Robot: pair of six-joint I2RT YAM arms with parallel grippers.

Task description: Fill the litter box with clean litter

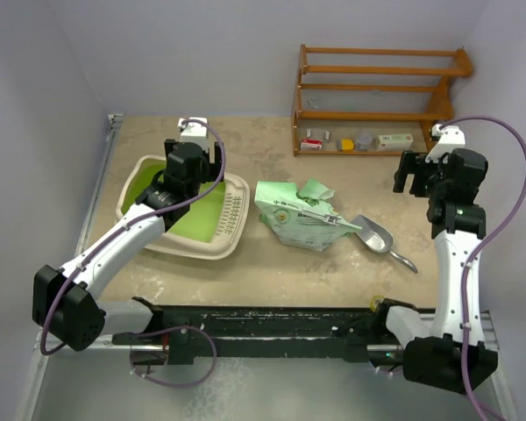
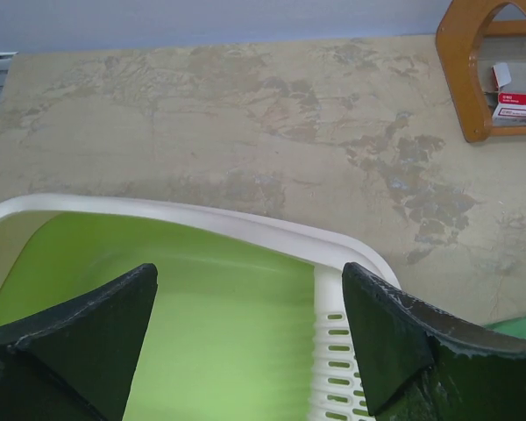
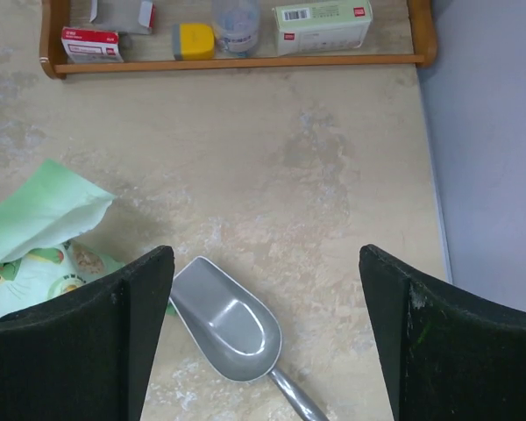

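The cream-rimmed litter box (image 1: 232, 219) with a green inside sits at the left of the table, empty where visible. My left gripper (image 1: 193, 158) is open above it, nothing between its fingers. A green and white litter bag (image 1: 302, 219) (image 3: 26, 281) stands in the middle, its top folded over and held with a long clip. Right of the bag lies a metal scoop (image 1: 373, 235) (image 3: 232, 329). My right gripper (image 1: 415, 171) hangs open above the scoop's side of the table, holding nothing.
A wooden rack (image 1: 377, 68) (image 3: 228, 61) with small boxes and a bottle stands at the back right. Free table shows behind the litter box, between scoop and rack, and along the front. Walls close in on both sides.
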